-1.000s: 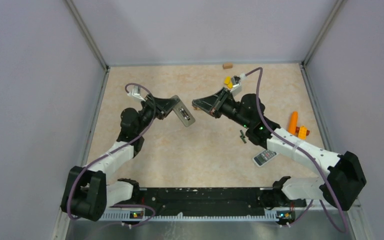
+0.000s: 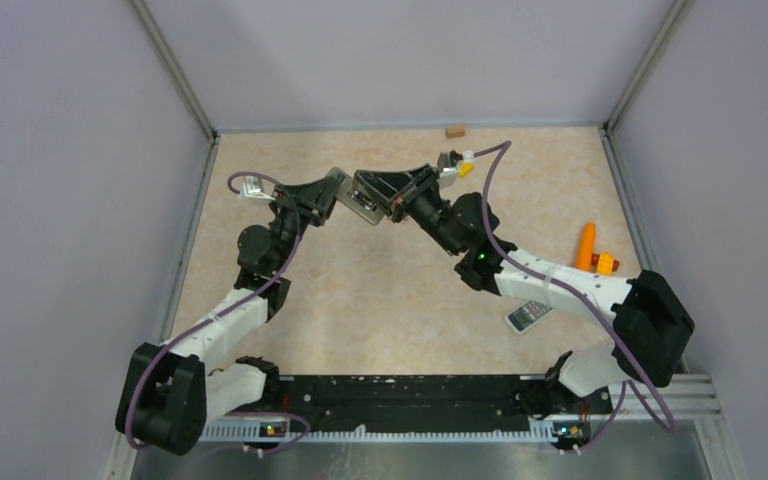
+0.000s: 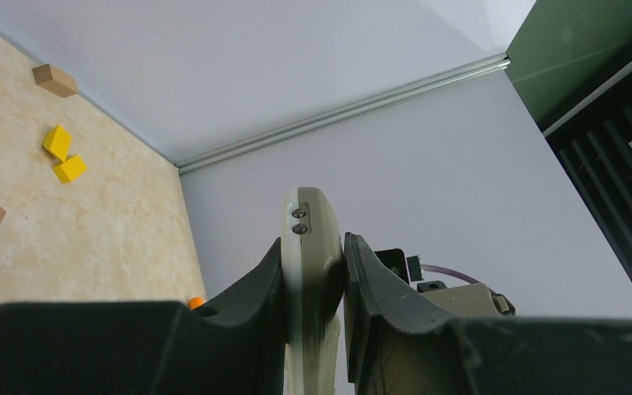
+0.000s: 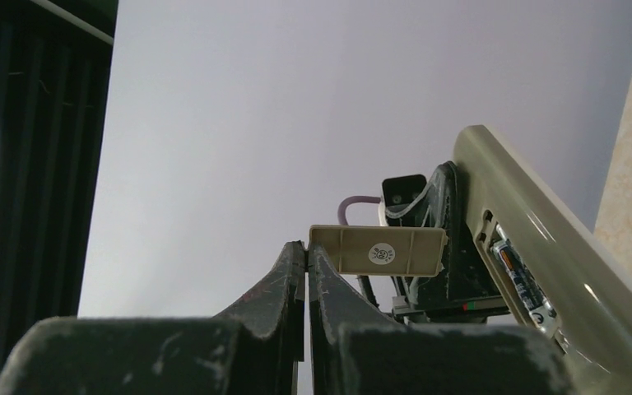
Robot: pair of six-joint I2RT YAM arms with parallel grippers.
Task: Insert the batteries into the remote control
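Observation:
In the right wrist view, the grey-beige remote control [image 4: 572, 263] shows its uncovered battery compartment, with a battery [image 4: 522, 284] visible inside. My left gripper [image 2: 333, 183] is shut on one end of this remote, whose edge with two screws stands between the fingers in the left wrist view. The small beige battery cover [image 4: 354, 251], bearing a round sticker, sits at the tips of my right gripper, shut on its near edge. It hangs beside the remote, close to the compartment opening. From above, the right fingertips partly overlap the remote and hide the cover.
A calculator [image 2: 530, 316] and an orange-and-yellow toy [image 2: 588, 247] lie at the right. Brown blocks [image 3: 55, 80] and yellow blocks [image 3: 58, 142] are on the table. The front middle of the table is clear.
The right gripper has moved left and slightly back, closing the gap to the remote. The left gripper has drawn the remote left and back. Small batteries on the table are now hidden beneath the right arm.

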